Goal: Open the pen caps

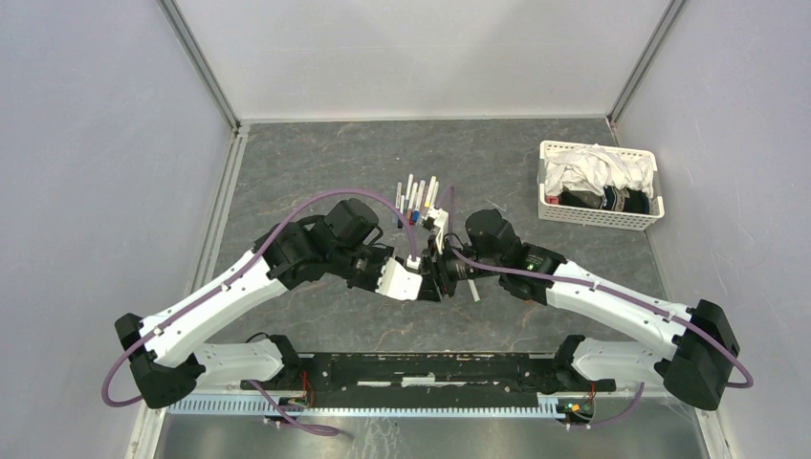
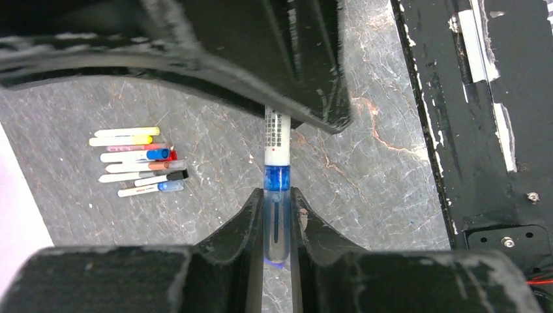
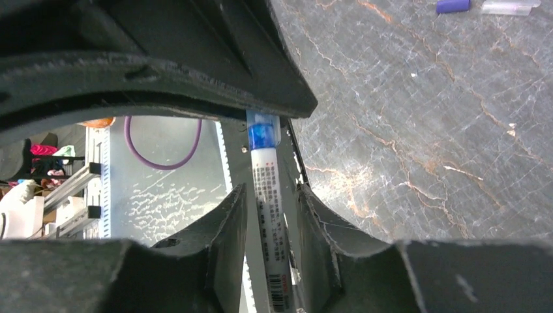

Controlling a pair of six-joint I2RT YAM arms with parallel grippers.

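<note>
A white-barrelled pen [image 2: 277, 145] with a blue band and a clear cap [image 2: 276, 228] spans the space between my two grippers. The cap end is squeezed in my left gripper, which is shut on it, and the cap sits against the blue band. In the right wrist view, the printed barrel [image 3: 269, 215] runs between the fingers of my right gripper. Gaps show on both sides of the barrel, so this gripper is part open around it. From above, the grippers meet nearly tip to tip and hide most of the pen.
Several pens [image 2: 134, 156] lie in a row at the back middle. A purple cap [image 3: 453, 6] and a clear cap [image 3: 512, 7] lie on the table. One white pen [image 1: 474, 290] rests near the right gripper. A white basket [image 1: 602, 219] with cloth stands back right.
</note>
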